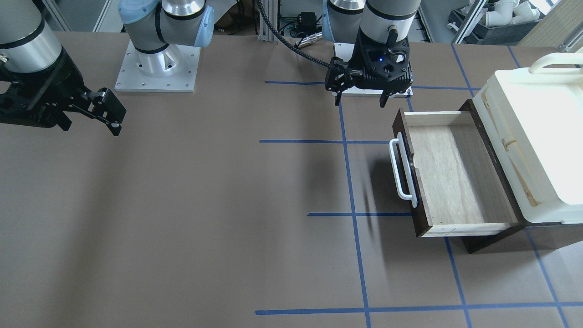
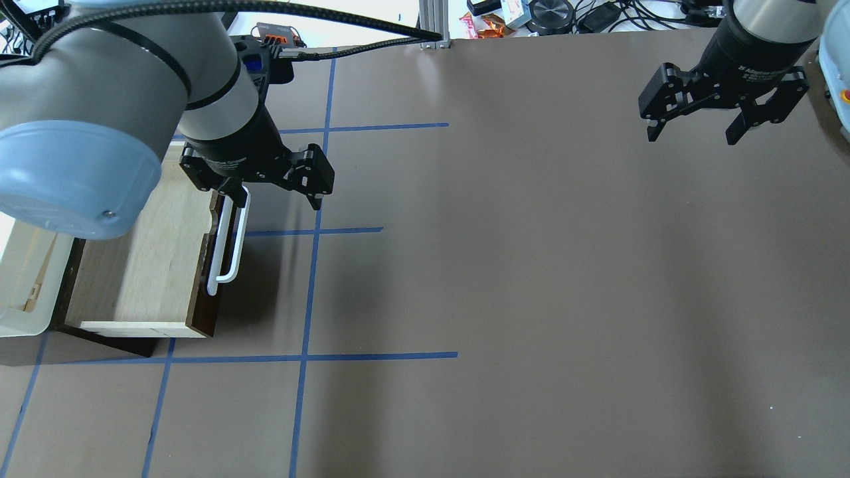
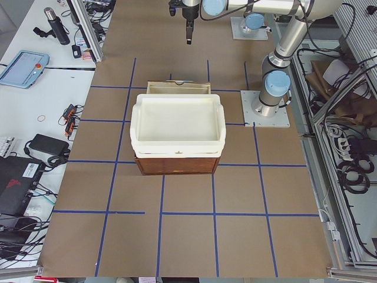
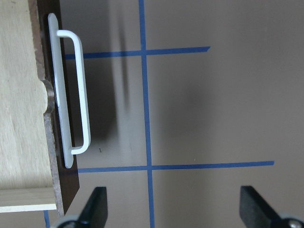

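Note:
My gripper (image 1: pixel 359 94) hangs above the bench, higher than the open wooden drawer (image 1: pixel 457 180) and behind it in the front view; in the left wrist view its two black fingers (image 4: pixel 95 209) sit wide apart at the bottom, open with nothing between them. The drawer's white handle (image 4: pixel 81 90) is on its dark front panel, below and beside the gripper in the wrist view. A white tray (image 3: pixel 177 125) rests on top of the cabinet (image 3: pixel 177 166).
Another arm's gripper (image 2: pixel 701 111) stands off to the other side. Arm bases (image 1: pixel 125 76) line the edge. The taped floor (image 1: pixel 218 207) beside the drawer is clear.

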